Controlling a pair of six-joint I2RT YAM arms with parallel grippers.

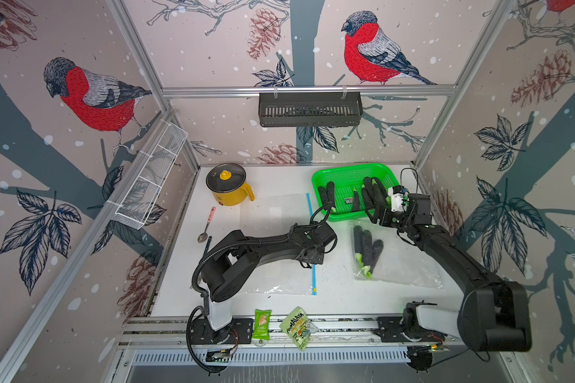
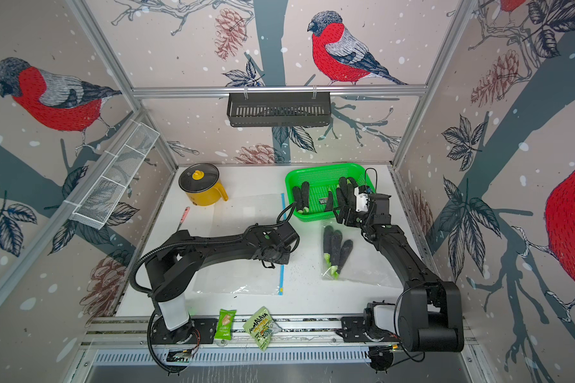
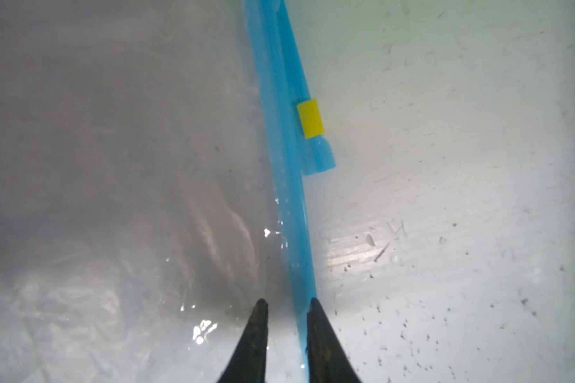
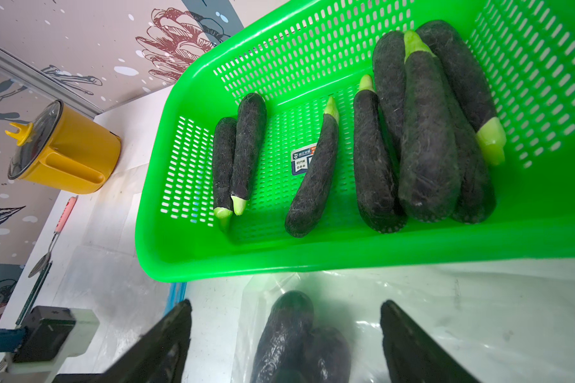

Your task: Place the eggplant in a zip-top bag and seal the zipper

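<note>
A clear bag with a blue zipper strip [image 3: 281, 146] lies flat on the table in the left wrist view, and a yellow slider [image 3: 310, 118] sits on a loose blue flap beside it. My left gripper is over the strip's lower part, its fingertips a narrow gap apart; whether they touch the plastic is unclear. My right gripper is wide open and empty, in front of the green basket [image 4: 338, 260]. Several dark eggplants [image 4: 377, 166] lie in that basket. A second clear bag [image 1: 409, 268] holds several eggplants [image 1: 366, 249].
A yellow pot [image 1: 226, 191] stands at the back left, with a spoon [image 1: 205, 226] in front of it. Two snack packets [image 1: 262, 324] lie on the front rail. Bare white table separates the two bags.
</note>
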